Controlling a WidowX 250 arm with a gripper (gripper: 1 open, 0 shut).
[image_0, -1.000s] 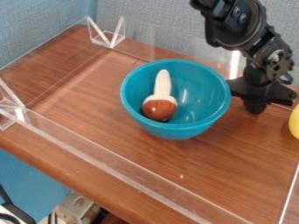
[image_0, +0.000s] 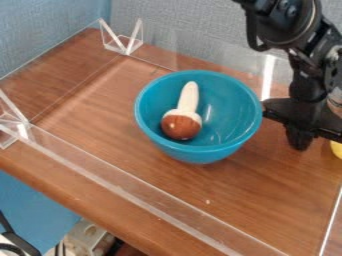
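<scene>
A turquoise bowl (image_0: 230, 140) stands on the wooden table, holding an object with a pale handle and a brown rounded end (image_0: 181, 122). To the bowl's right my dark gripper (image_0: 297, 138) is low over the table, its tips pointing down and shut, with no object visible between them.
A yellow object (image_0: 337, 150) is cut off at the right edge, partly behind the arm. Clear acrylic walls (image_0: 120, 185) border the wooden table (image_0: 227, 205). The front and left of the tabletop are clear.
My gripper has moved a little to the right and down, now covering more of the yellow object. The bowl and its contents have shifted slightly to the left and front, and the object has tilted a little.
</scene>
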